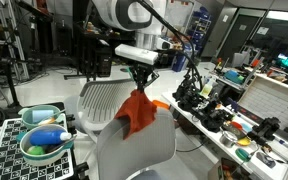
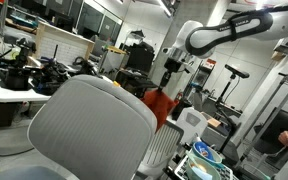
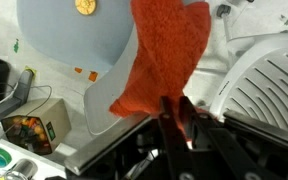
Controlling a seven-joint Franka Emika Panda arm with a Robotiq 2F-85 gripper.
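A red-orange cloth [image 1: 136, 115] hangs from my gripper [image 1: 141, 87], which is shut on its upper part. It drapes down beside the top of the grey chair back [image 1: 134, 150]; whether it touches the chair I cannot tell. From the other side, the cloth [image 2: 162, 107] shows partly behind a chair back [image 2: 89, 122]. In the wrist view the cloth [image 3: 166, 55] spreads out from between the fingertips, over the chair's rim.
A second, ribbed chair [image 1: 106, 98] stands close to the cloth. At the left, bowls [image 1: 46, 150] hold several small items. A cluttered table [image 1: 209, 108] lies to the right, with a box [image 3: 29, 125] below in the wrist view.
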